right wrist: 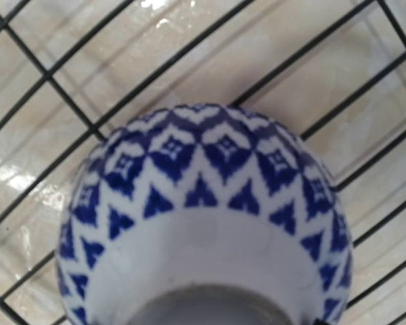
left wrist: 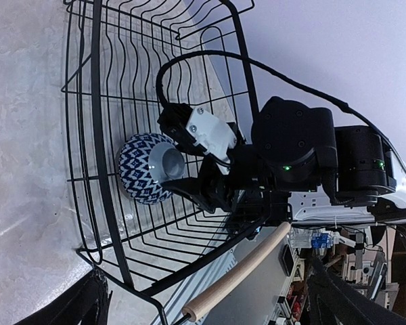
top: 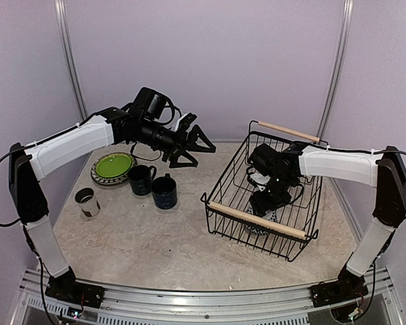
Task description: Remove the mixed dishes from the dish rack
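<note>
A blue-and-white patterned bowl lies inside the wire dish rack. My right gripper is down in the rack right over this bowl; in the right wrist view the bowl fills the lower middle, and the fingers are hidden. My left gripper hangs open in the air left of the rack, nothing between its fingers. On the table at left stand two dark mugs, a metal cup, and a green plate stacked on a patterned plate.
Wooden handles run along the rack's front and back ends. The table is clear at the front left and centre. Pale walls close the back and sides.
</note>
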